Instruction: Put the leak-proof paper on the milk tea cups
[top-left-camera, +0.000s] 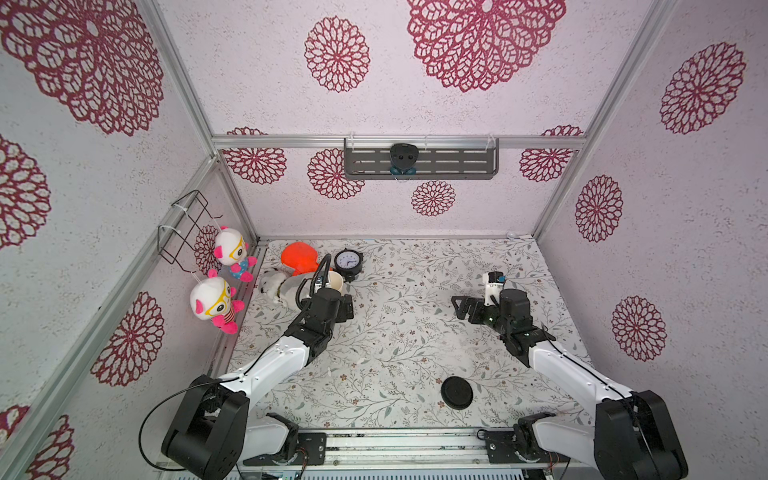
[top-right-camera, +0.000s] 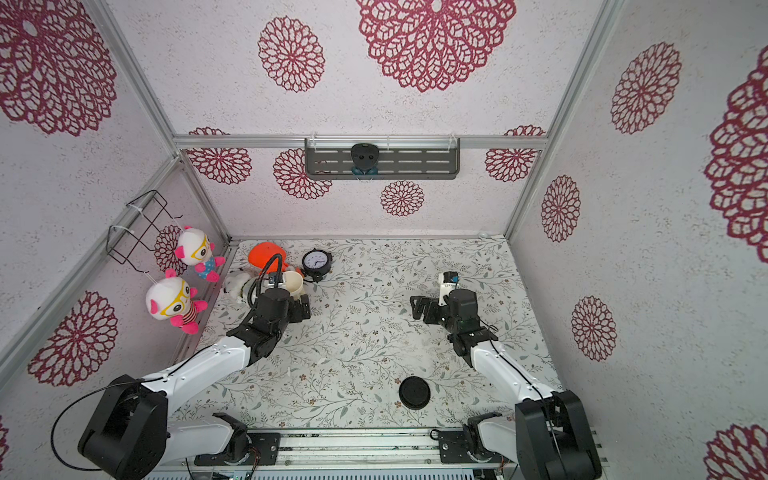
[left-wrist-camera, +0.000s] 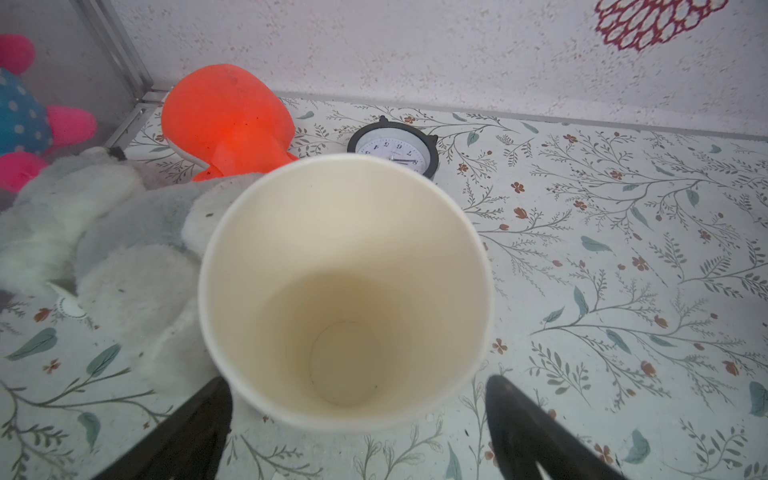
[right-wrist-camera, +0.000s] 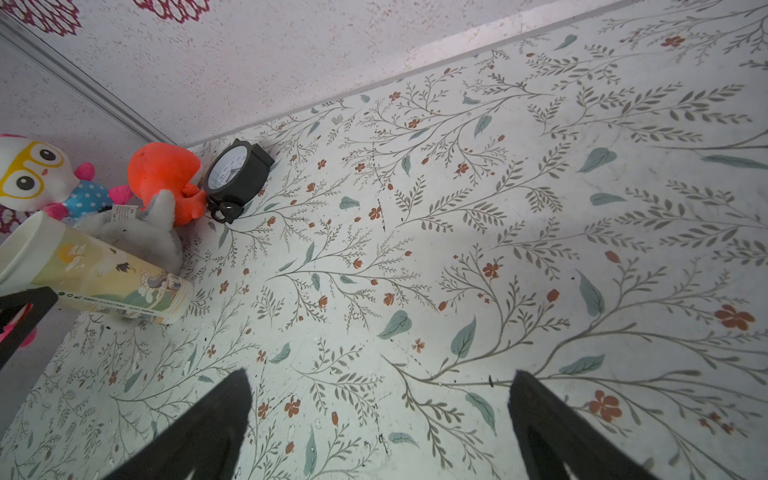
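Observation:
A cream milk tea cup with a printed pattern stands upright at the back left, seen from the side in the right wrist view (right-wrist-camera: 128, 280). My left gripper (top-left-camera: 336, 308) is open just over it; in the left wrist view its blurred fingers flank the near rim. My right gripper (top-right-camera: 424, 308) hangs open above the right middle of the table, nothing between its fingers. A round black disc (top-left-camera: 456, 392) lies at the front right of centre. I cannot tell any leak proof paper in these views.
Behind the cup are a grey plush toy (left-wrist-camera: 144, 256), an orange toy (top-left-camera: 299, 257) and a black clock (top-left-camera: 349, 261). Two plush toys (top-left-camera: 216, 300) hang on the left wall. The middle and back right of the table are clear.

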